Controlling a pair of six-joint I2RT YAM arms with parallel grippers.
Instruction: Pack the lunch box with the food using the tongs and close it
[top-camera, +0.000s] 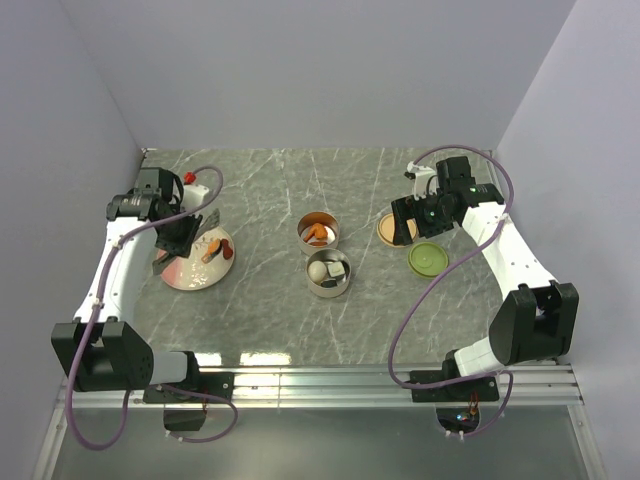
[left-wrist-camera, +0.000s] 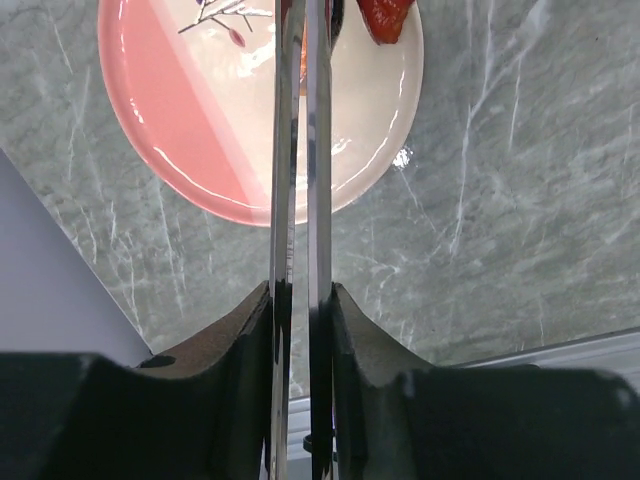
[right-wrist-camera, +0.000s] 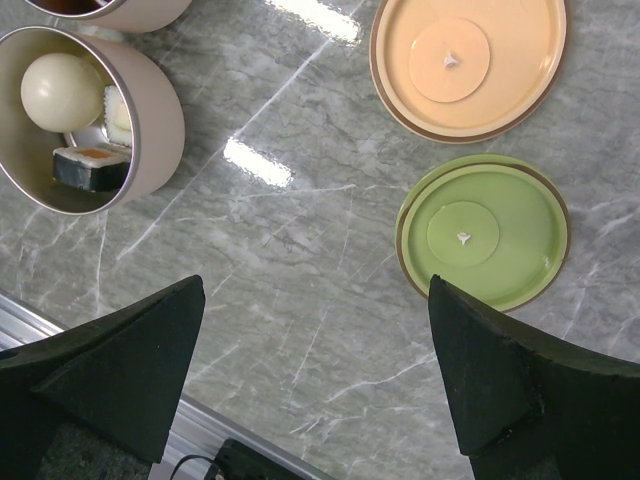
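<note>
My left gripper is shut on long metal tongs (left-wrist-camera: 318, 190), above a white and pink plate (left-wrist-camera: 365, 160) at the left. The tongs' tips run out of the left wrist view, so what is between them is hidden there. On the plate lie an orange piece (top-camera: 213, 250) and a reddish-brown piece (top-camera: 227, 248). Two round lunch box tins stand mid-table: the back tin (top-camera: 303, 243) holds orange food, and the front tin (right-wrist-camera: 160, 130) holds a pale ball and sushi pieces. Over the right side, my right gripper is open and empty.
An orange lid (right-wrist-camera: 540, 60) and a green lid (right-wrist-camera: 540, 215) lie flat at the right, the green one nearer the front. Bare marble table (top-camera: 260, 200) separates the plate from the tins. A metal rail (top-camera: 300, 380) runs along the front edge.
</note>
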